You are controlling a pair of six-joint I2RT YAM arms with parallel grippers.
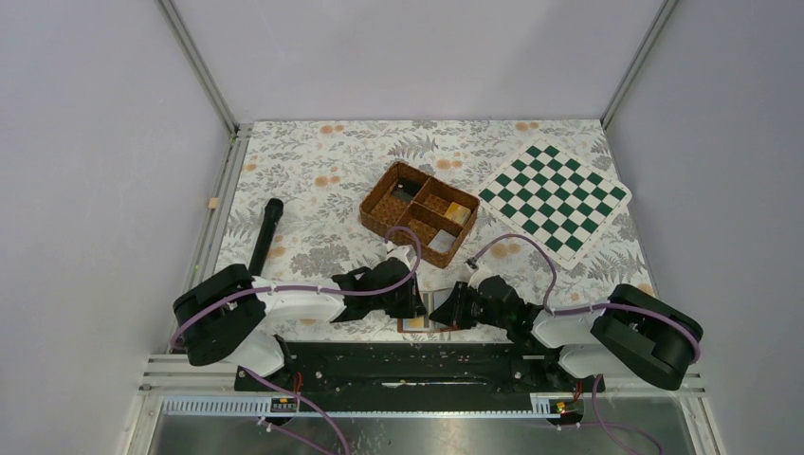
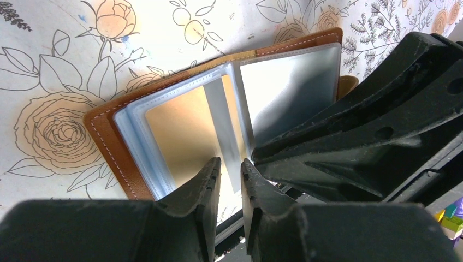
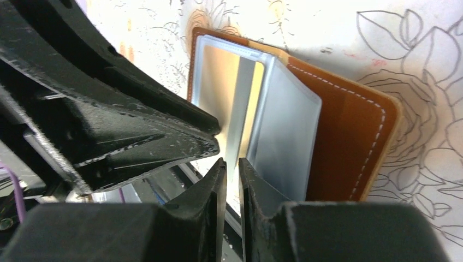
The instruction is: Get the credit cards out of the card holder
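An opened brown card holder [image 1: 417, 329] lies near the table's front edge. In the left wrist view its clear sleeve [image 2: 126, 124] covers a yellow card with a grey stripe [image 2: 183, 134], and a pale sleeve page [image 2: 289, 82] lies to the right. My left gripper is low over the card holder, shut with the sleeve's edge seemingly between its fingers. My right gripper stands narrowly open over the sleeve, beside the left one. In the right wrist view the pale page [image 3: 284, 125] tilts up from the brown cover [image 3: 349, 125]. Fingertip contact is hard to see.
A brown woven box [image 1: 379, 223] with compartments stands behind the grippers, small items inside. A green and white checkerboard [image 1: 555, 204] lies at the back right and a black microphone [image 1: 267, 232] at the left. The two grippers are very close together.
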